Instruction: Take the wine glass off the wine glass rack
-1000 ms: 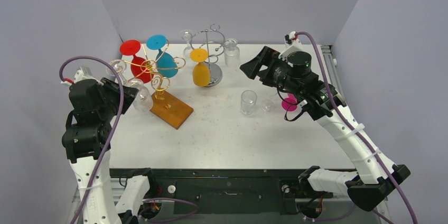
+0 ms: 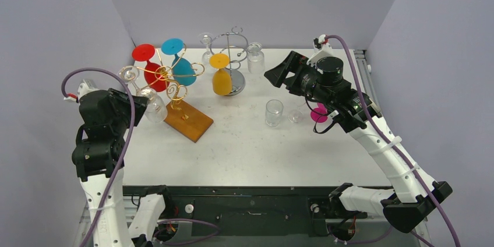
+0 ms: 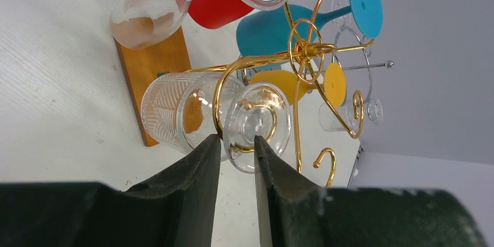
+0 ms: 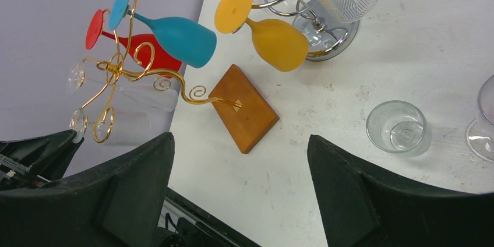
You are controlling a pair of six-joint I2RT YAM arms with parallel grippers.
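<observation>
A gold rack (image 2: 163, 74) on a wooden base (image 2: 189, 123) holds red (image 2: 143, 52), cyan (image 2: 184, 72) and clear glasses. My left gripper is at the clear foot (image 3: 259, 119) of a hanging patterned glass (image 3: 163, 110), its two fingertips apart on the near side of the foot; whether they touch it is unclear. My right gripper stands open and empty, right of the racks in the top view.
A silver rack (image 2: 236, 84) holds yellow (image 2: 222, 83) and clear glasses at the back. A tumbler (image 2: 274, 113) and a pink glass (image 2: 319, 114) stand at right. The front table is clear.
My left arm has shifted slightly to the right in the top view. The right arm and the glasses look unchanged.
</observation>
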